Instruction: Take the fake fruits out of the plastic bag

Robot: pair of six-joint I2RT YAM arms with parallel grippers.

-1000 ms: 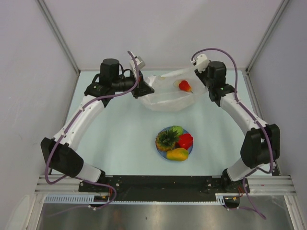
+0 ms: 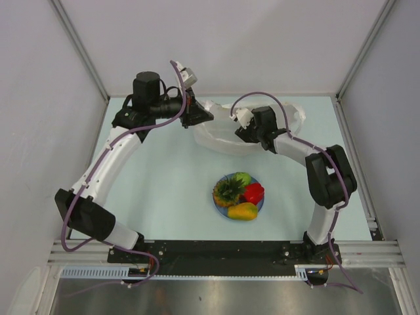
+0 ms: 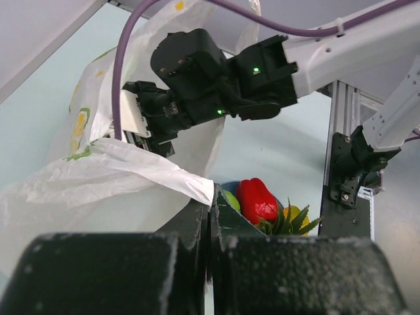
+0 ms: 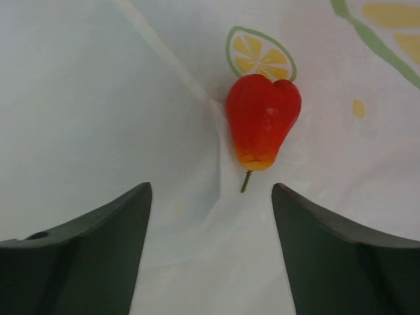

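Note:
A white translucent plastic bag (image 2: 226,141) lies across the back of the table, its mouth held up. My left gripper is shut on the bag's rim, the plastic pinched between its fingertips. Inside the bag lies a red fake pepper (image 4: 261,119) with an orange tip and a short green stem. My right gripper stands open, pointing into the bag; the pepper is ahead of its fingers, slightly to the right in the right wrist view, and nothing is between them. From the top view the right arm hides the pepper.
A blue plate (image 2: 223,210) in front of the bag carries a pineapple (image 2: 228,192), a green fruit (image 2: 243,178), a red pepper (image 2: 254,192) and a yellow papaya-like fruit (image 2: 243,211). The table is bare left and right of the plate.
My right gripper has moved left and down from the bag's right rim into the bag, opening wider. The left gripper keeps its grip, rising a little.

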